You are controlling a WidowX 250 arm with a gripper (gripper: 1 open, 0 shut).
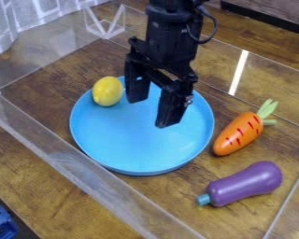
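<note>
My black gripper (159, 91) hangs open over the back half of a blue plate (137, 142), with nothing visible between its fingers. A small yellow object (107, 91) lies on the plate's back left, just left of the gripper. An orange toy carrot (241, 133) with a green top lies right of the plate. A purple toy eggplant (243, 184) lies at the front right.
The wooden table (134, 205) is clear in front of the plate and at the back. Clear plastic walls or edges run along the left side.
</note>
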